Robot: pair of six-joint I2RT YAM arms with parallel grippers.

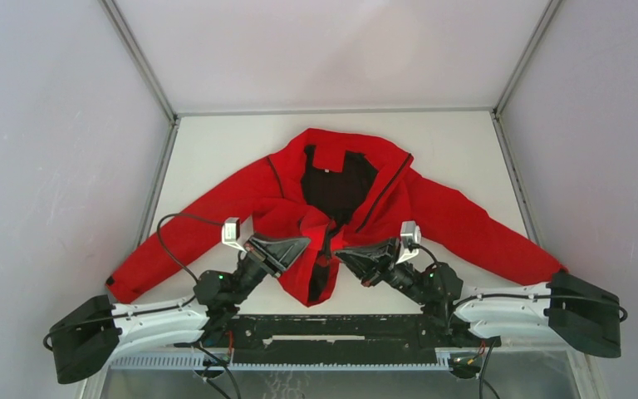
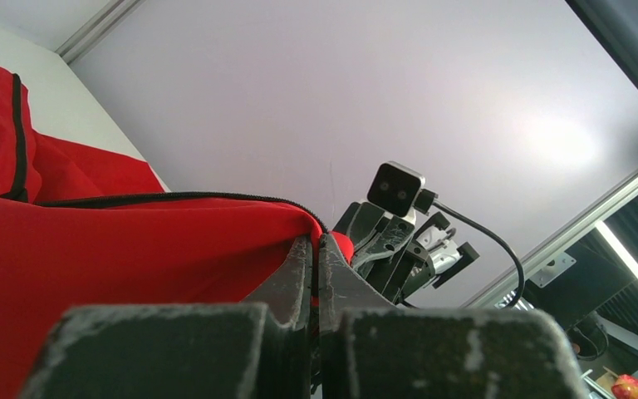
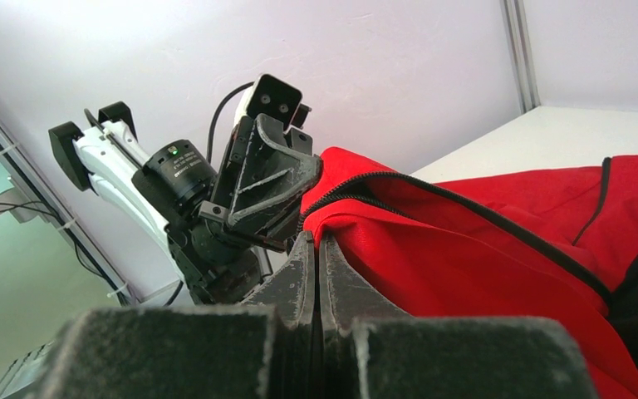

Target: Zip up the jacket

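Observation:
An open red jacket (image 1: 444,216) with a black lining lies spread on the white table, its sleeves reaching out to both sides. My two grippers are close together at its lower front, fingertips facing each other. The left gripper is shut on the red cloth beside the dark zipper edge (image 2: 208,197). In the right wrist view, my right gripper has a red front panel's lower end pinched between its tips, next to the curved zipper tape (image 3: 498,220). No slider or pin can be made out.
The left sleeve (image 1: 191,208) and right sleeve (image 1: 498,241) flank the arms. Bare white table (image 1: 224,141) shows behind the jacket. A dark rail (image 1: 324,337) runs along the front, and pale walls enclose the sides and back.

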